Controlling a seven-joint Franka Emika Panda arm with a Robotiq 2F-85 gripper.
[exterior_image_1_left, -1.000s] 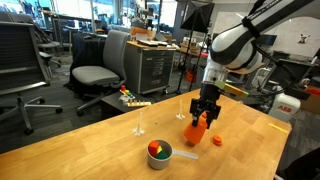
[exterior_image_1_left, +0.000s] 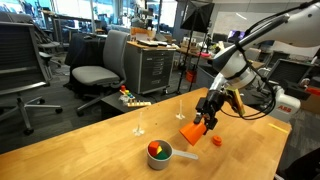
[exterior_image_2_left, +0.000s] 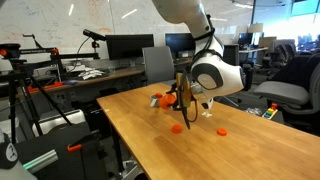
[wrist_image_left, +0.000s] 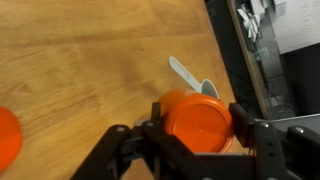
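Observation:
My gripper (exterior_image_1_left: 206, 116) is shut on an orange object (exterior_image_1_left: 193, 132), which hangs tilted above the table with its lower end leaning left toward the pot. In the wrist view a round orange end of this object (wrist_image_left: 200, 126) fills the space between the dark fingers. A small metal pot (exterior_image_1_left: 160, 154) with red, green and yellow things inside stands left of the gripper in exterior view 1. Its light handle (exterior_image_1_left: 185, 154) points right. Most of the pot is hidden behind the held object in the wrist view.
Flat orange-red pieces lie on the wooden table, one (exterior_image_2_left: 176, 128) near the arm and another (exterior_image_2_left: 222, 132) farther right. Slim white stands (exterior_image_1_left: 139, 128) rise toward the back edge, near a colourful toy (exterior_image_1_left: 131, 99). The table's left part is clear.
The orange object was nearly upright a second ago. It has tilted steadily since, its lower end swinging left, as the gripper and wrist turned. The pot has not moved.

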